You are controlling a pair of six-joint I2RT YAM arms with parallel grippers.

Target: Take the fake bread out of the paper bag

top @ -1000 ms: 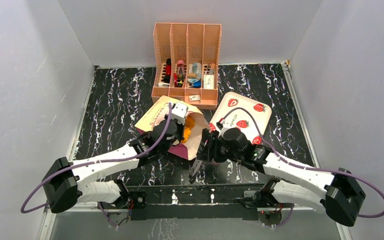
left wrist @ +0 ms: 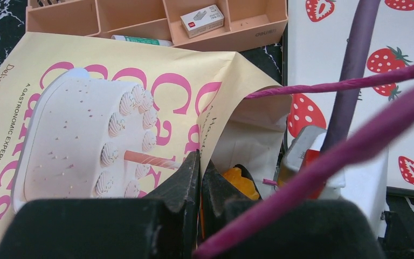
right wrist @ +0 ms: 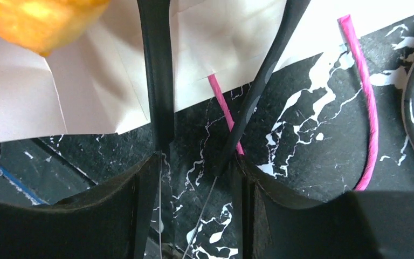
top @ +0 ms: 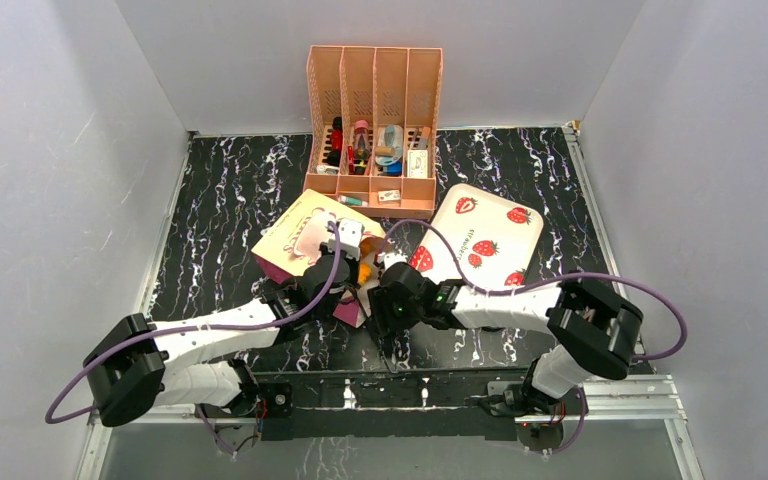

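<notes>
The cream paper bag (top: 300, 235) with pink lettering (left wrist: 172, 91) lies on its side, mouth facing right. My left gripper is shut at the bag's mouth edge, the paper rim beside its fingertips; whether it pinches it is unclear. Orange fake bread shows inside the mouth, also at the upper left of the right wrist view (right wrist: 43, 21). My right gripper is low by the mouth, part open, with long black utensils (right wrist: 159, 75) at its fingers; whether it grips them is unclear.
A peach divided organiser (top: 374, 120) stands behind the bag. A strawberry tray (top: 490, 220) lies to the right. Pink cord handles (right wrist: 366, 124) show on the dark marble table (top: 220, 190), which is clear at the far left.
My right arm has moved left toward the bag's mouth. The left gripper and bag have shifted slightly left.
</notes>
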